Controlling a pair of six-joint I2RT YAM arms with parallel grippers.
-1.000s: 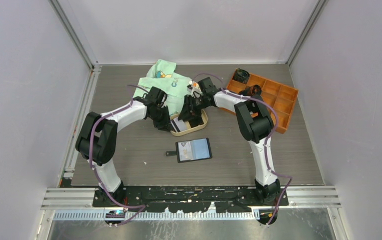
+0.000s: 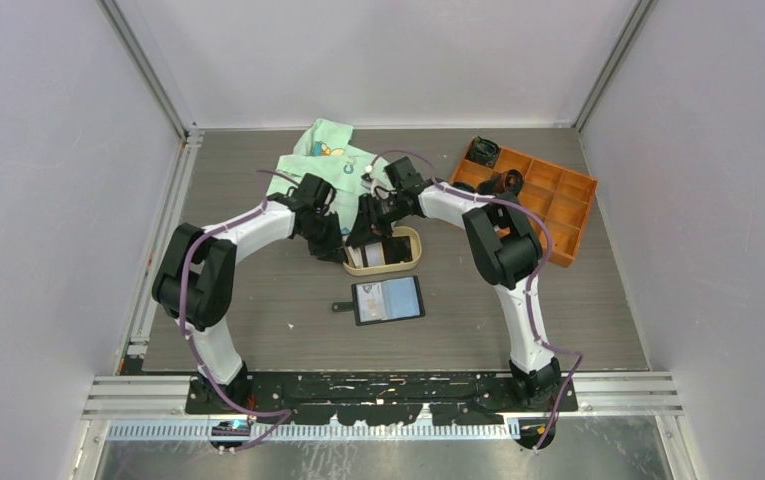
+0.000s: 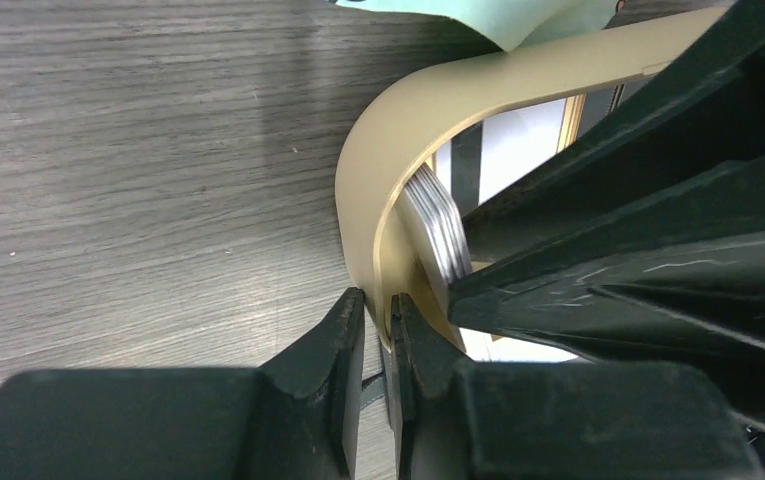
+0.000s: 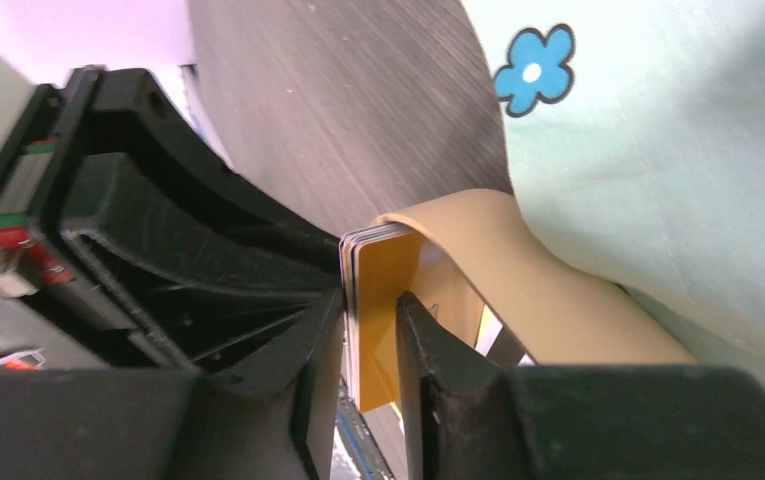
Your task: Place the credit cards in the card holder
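The tan oval tray (image 2: 417, 250) holds several cards lying flat and a dark item. Inside its left end, a small stack of cards (image 3: 440, 225) leans upright against the wall. My left gripper is shut on the tray's rim (image 3: 366, 215) there. My right gripper reaches into the tray with its fingers apart, around the stack of cards (image 4: 383, 330), whose orange face shows. In the top view the arms hide part of the tray. In front of it lies the black card holder (image 2: 389, 300), spread open with its strap to the left.
A mint-green cloth (image 2: 323, 145) with printed figures lies behind the tray. At the right back stands an orange compartment box (image 2: 568, 200) with dark items in it. Both grippers are crowded close together at the tray's left end. The table in front is clear around the card holder.
My right gripper has moved a little left, frontward and higher toward the tray's left end. The tray has turned slightly, its right end now nearer the front. The left arm looks almost unmoved.
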